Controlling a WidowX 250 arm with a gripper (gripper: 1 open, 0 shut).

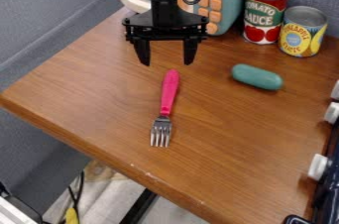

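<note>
The black gripper (166, 52) hangs over the back of the wooden table (93, 109), fingers pointing down and apart, open with nothing seen between them. Below it lies a pink-handled fork (167, 104), tines toward the front. To its right lies a teal oblong object (257, 76).
At the back stand a teal toy microwave (227, 0), a tomato can (263, 20) and a yellow can (302, 39). A dark appliance with white knobs (318, 193) lines the right edge. The table's left and front are clear.
</note>
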